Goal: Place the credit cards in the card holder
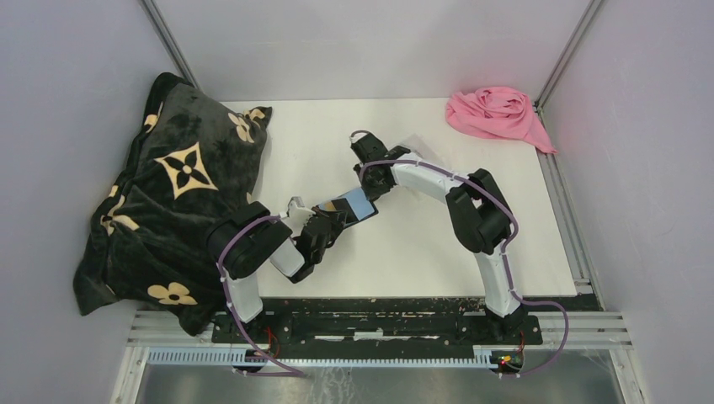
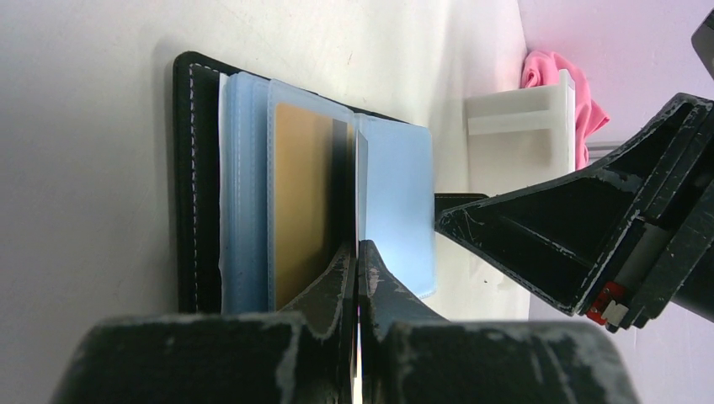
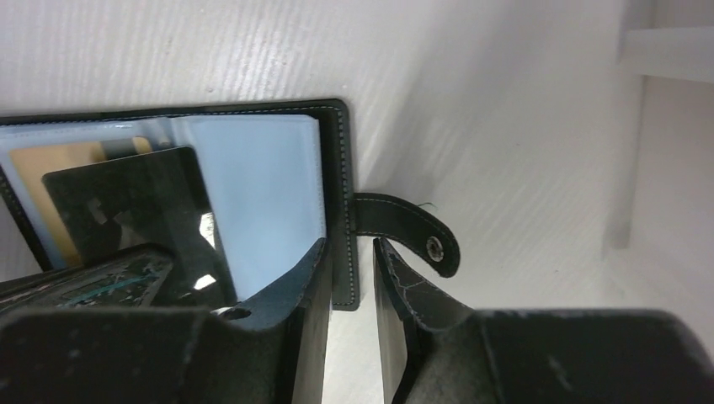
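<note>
The card holder lies spread on the table, its pale blue sleeve [image 3: 257, 194] edged by a black cover [image 2: 184, 185] and a snap strap [image 3: 404, 227]. A gold card [image 2: 301, 181] shows inside one sleeve. My left gripper is shut on a thin black card, held over the gold one and seen edge-on in the left wrist view. At the holder's strap end, my right gripper is part open around the cover's edge as seen from above, nothing visibly clasped; whether its fingers touch the cover is unclear.
A white box [image 2: 518, 135] stands behind my right arm. Pink cloth [image 1: 498, 114] lies at the back right corner, and a dark patterned blanket [image 1: 177, 194] covers the left side. Open white table lies in front of the holder.
</note>
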